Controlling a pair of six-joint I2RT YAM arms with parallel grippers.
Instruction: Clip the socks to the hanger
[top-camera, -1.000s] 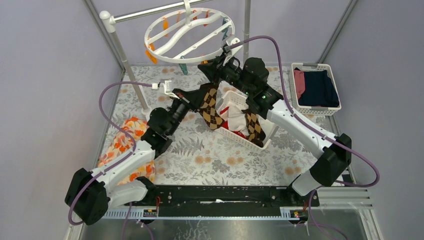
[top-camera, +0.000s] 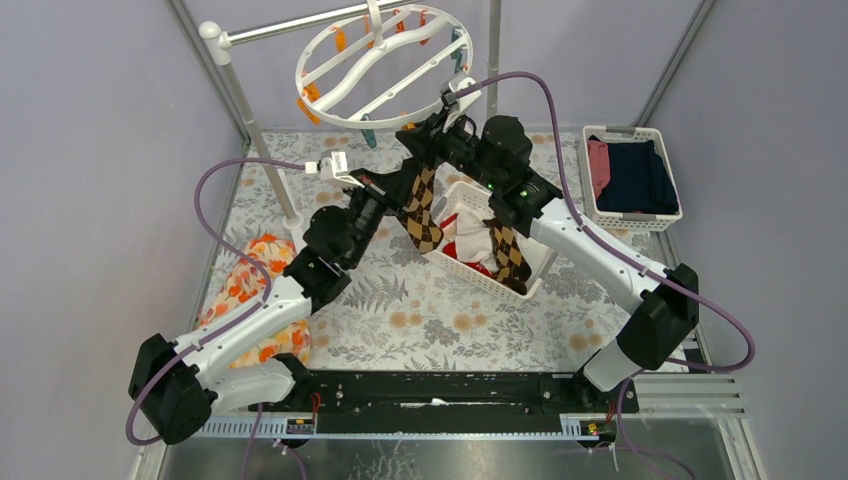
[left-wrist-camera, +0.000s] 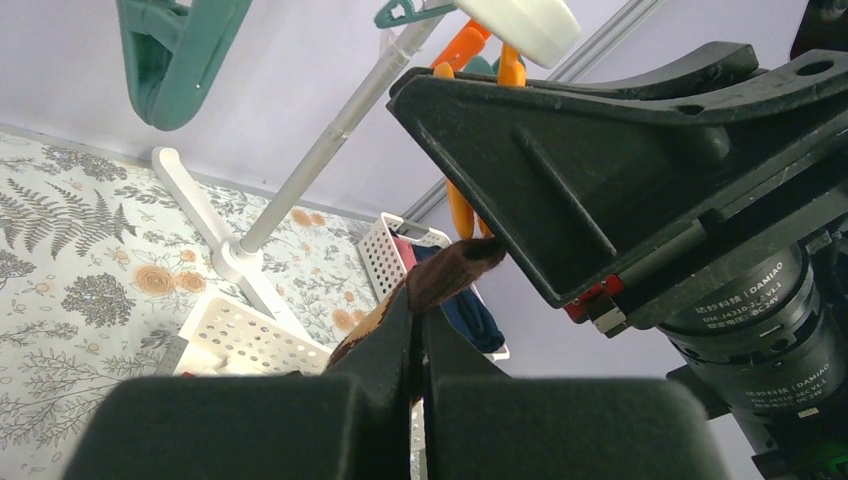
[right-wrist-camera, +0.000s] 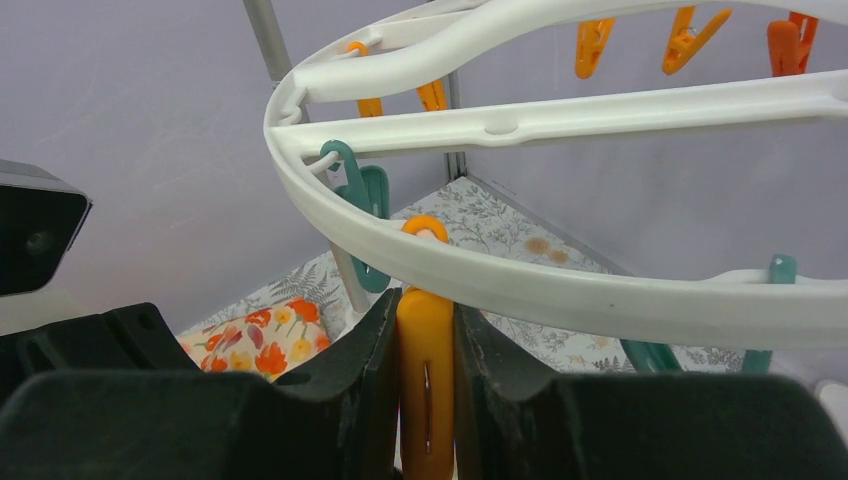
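A brown-and-tan argyle sock (top-camera: 420, 220) hangs below the white round hanger (top-camera: 372, 124). My left gripper is shut on it near its dark cuff (left-wrist-camera: 458, 272). An orange clip (right-wrist-camera: 427, 375) on the hanger's near rim is pinched in my right gripper. In the left wrist view, the orange clip's prongs (left-wrist-camera: 461, 210) point down at the cuff's upper edge, very close to it. Whether the cuff lies between the prongs, I cannot tell. The two grippers are close together under the rim.
A second argyle sock (top-camera: 510, 258) lies with red and white items in the white basket (top-camera: 478, 281). Folded dark clothes sit in another basket (top-camera: 632, 221) at the right. Green clips (top-camera: 368, 137) and other orange clips hang on the hanger. A floral orange cloth (top-camera: 290, 342) lies at left.
My left gripper has moved slightly up and right toward the clip over the last second. The sock has moved slightly up. The hanger shifted slightly right.
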